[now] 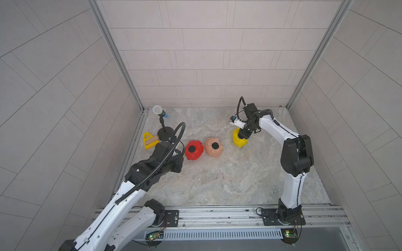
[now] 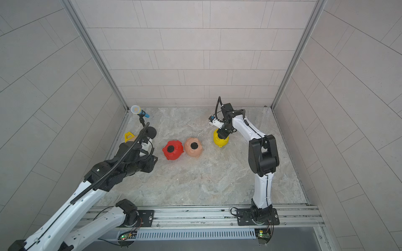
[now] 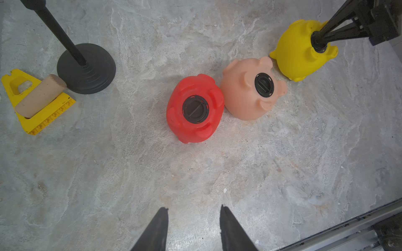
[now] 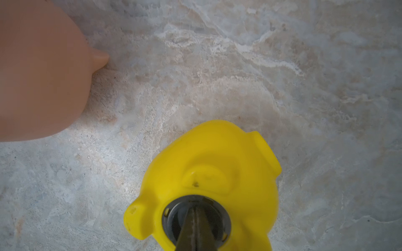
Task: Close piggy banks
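Note:
A yellow piggy bank lies belly up with a round black plug in its opening. My right gripper is over that plug, its fingers pressed together, and whether they touch the plug's grip is hard to tell. The red piggy bank and the pink piggy bank lie belly up side by side, touching or nearly so. Each has a black plug, the red one's plug and the pink one's plug, in its belly. My left gripper hangs above bare floor with its fingers apart and nothing between them.
Left of the red bank stands a black round base with a post. Beside it lies a yellow tool with a tan roll-shaped piece. The floor in front of the banks is clear.

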